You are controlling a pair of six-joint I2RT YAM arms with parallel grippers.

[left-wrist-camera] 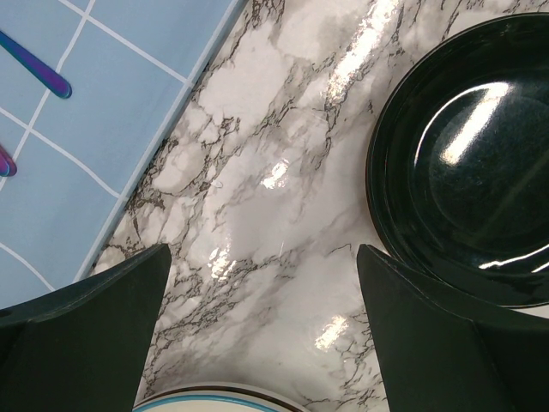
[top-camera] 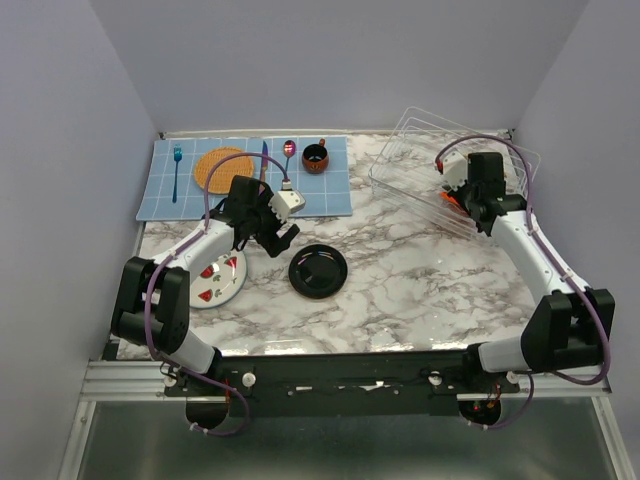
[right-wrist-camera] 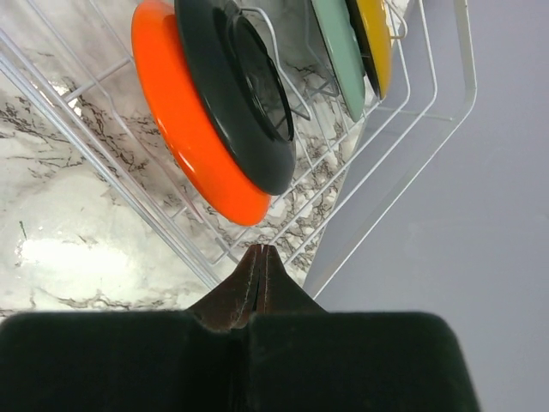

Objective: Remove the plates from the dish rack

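The orange plate [right-wrist-camera: 193, 129] leans in the white wire dish rack [top-camera: 398, 190], with a dark plate [right-wrist-camera: 236, 103] right against it. Just below the orange plate's lower edge in the right wrist view, my right gripper is shut, its fingertips together and nothing between them. A green plate [right-wrist-camera: 341, 56] and a yellow plate [right-wrist-camera: 375, 39] stand farther back in the rack. On the counter lie a black plate [top-camera: 318, 271] and a white plate with red fruit shapes [top-camera: 218, 280]. My left gripper stands open above bare marble, between those two.
A blue tiled mat [top-camera: 330, 195] at the back left holds a woven round mat [top-camera: 220, 168], a brown mug [top-camera: 315, 157] and several utensils. Marble between the black plate and the right arm is free. The rack's wires surround my right gripper.
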